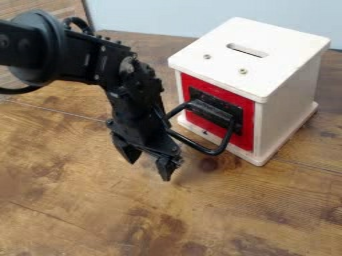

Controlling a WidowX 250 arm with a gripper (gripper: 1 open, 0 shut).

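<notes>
A white wooden box (286, 80) with a slot and two screws on top stands at the right, its red front panel (245, 144) carrying a black fitting with a looped black handle (211, 148). My black gripper (147, 163) hangs low left of the box, fingers pointing down over the wooden surface, beside the handle loop; whether it touches the handle is unclear. Its fingertips look apart, with nothing seen between them.
The wooden surface (120, 215) is clear in front and to the left. A pale wall or panel runs along the back behind the box. My arm reaches in from the upper left.
</notes>
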